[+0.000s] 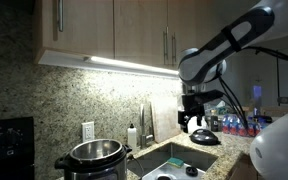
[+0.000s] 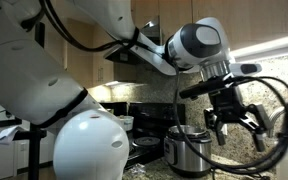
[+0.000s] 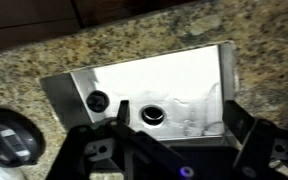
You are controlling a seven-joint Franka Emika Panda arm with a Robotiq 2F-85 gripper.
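High over the counter, my gripper [image 1: 196, 122] hangs open with nothing between its fingers. From the wrist view it looks down on the metal sink [image 3: 189, 75], its two black fingers [image 3: 123, 113] standing apart over the near part of the basin. Inside the sink are a dark drain hole [image 3: 153, 115] and, left of it, a round black piece [image 3: 97, 101]. A small green item [image 1: 175, 162] shows at the sink's back in exterior view 1. In exterior view 2 the gripper [image 2: 240, 130] is right of the steel pot [image 2: 187, 150].
A black lidded item [image 1: 205, 137] sits on the counter beyond the sink. The open pot [image 1: 96, 152] stands left of the sink. A soap bottle [image 1: 132, 137], faucet and several bottles [image 1: 239, 126] line the back. Cabinets [image 1: 144, 35] overhang the counter.
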